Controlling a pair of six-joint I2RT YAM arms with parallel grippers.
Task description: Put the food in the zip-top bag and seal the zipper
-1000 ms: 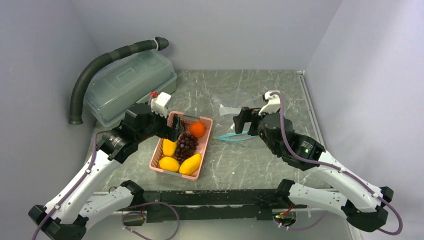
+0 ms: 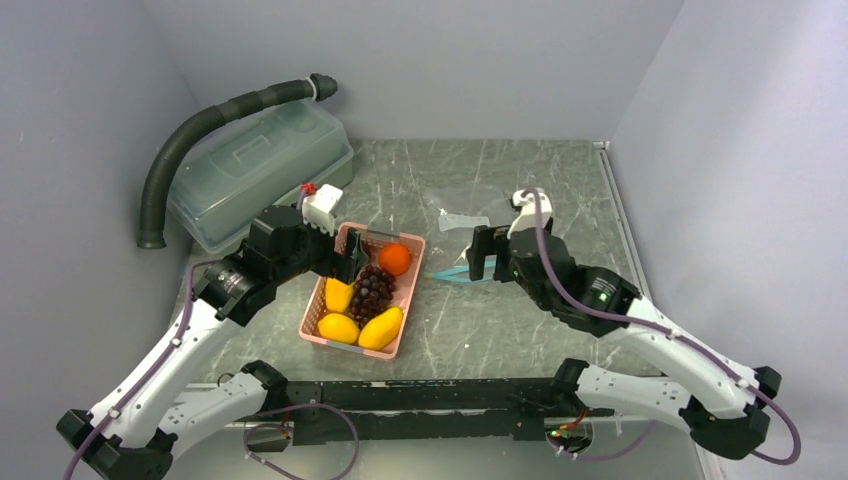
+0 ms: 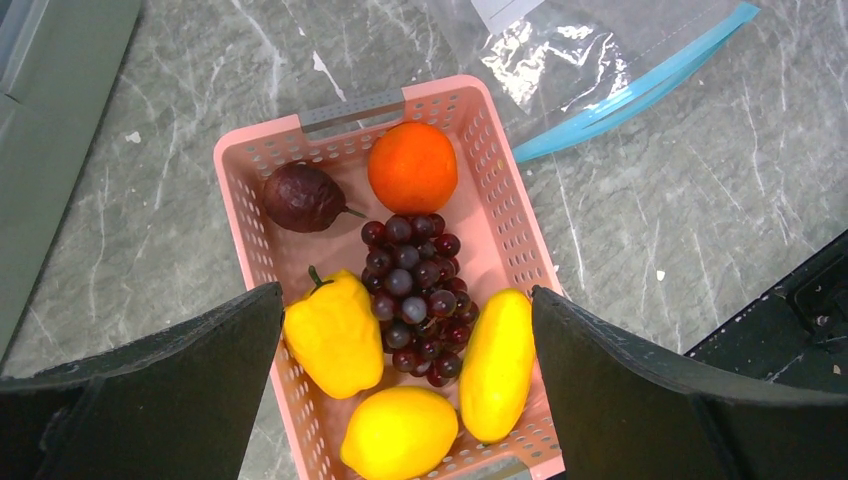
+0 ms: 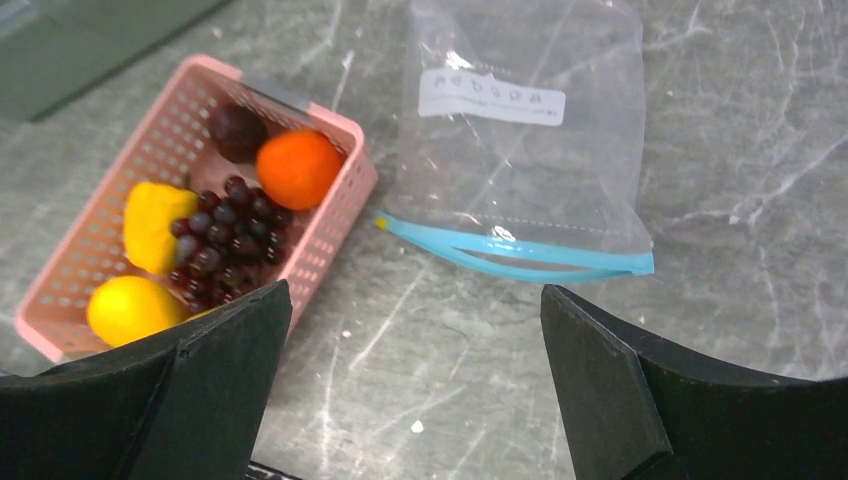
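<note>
A clear zip top bag point(image 4: 520, 170) lies flat on the grey marbled surface, its blue zipper point(image 4: 520, 255) facing the front and bowed slightly apart. Left of it stands a pink basket point(image 3: 510, 215) holding a bunch of dark grapes point(image 3: 415, 290), an orange point(image 3: 412, 168), a dark red round food point(image 3: 303, 197), a yellow pepper point(image 3: 334, 335), a lemon point(image 3: 400, 433) and a yellow mango point(image 3: 497, 365). Over the basket hangs my left gripper, open and empty. My right gripper is open too, above the table in front of the bag, touching nothing.
A translucent green lidded box point(image 2: 265, 165) fills the back left, with a dark hose point(image 2: 200, 125) arching over it. Walls close in the back and both sides. Bare table point(image 2: 500, 340) lies in front of the bag.
My right arm came left and slightly toward the front. The left arm, basket and food have stayed put.
</note>
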